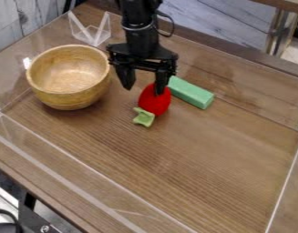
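Note:
The black gripper (pixel 142 65) hangs from the top centre on its arm, its fingers apart over the back edge of a red object (pixel 155 98). The red object lies on the wooden table (pixel 188 173), with a light green piece (pixel 144 117) at its front left. A green block (pixel 190 92) lies to its right. Whether the fingertips touch the red object is unclear.
A wooden bowl (pixel 68 80) sits at the left. A clear plastic piece (pixel 90 29) lies behind it near the back. The front and right of the table are clear.

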